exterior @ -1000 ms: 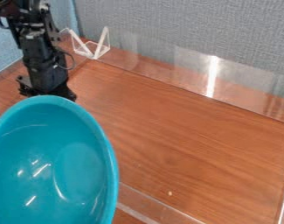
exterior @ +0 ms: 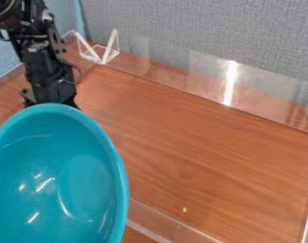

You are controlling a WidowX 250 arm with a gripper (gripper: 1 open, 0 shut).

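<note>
A large teal plastic bowl (exterior: 55, 180) fills the lower left of the view on the wooden surface. My black arm comes down at the upper left, with its gripper (exterior: 48, 95) low just behind the bowl's far rim. The fingertips are dark and small, so whether they are apart, or have anything between them, is unclear.
The wooden floor (exterior: 207, 161) is clear to the right of the bowl. Clear plastic edging runs along the back and right, below grey padded walls. A white bracket (exterior: 103, 52) stands in the back left corner.
The arm and gripper have shifted very slightly; the bowl is where it was.
</note>
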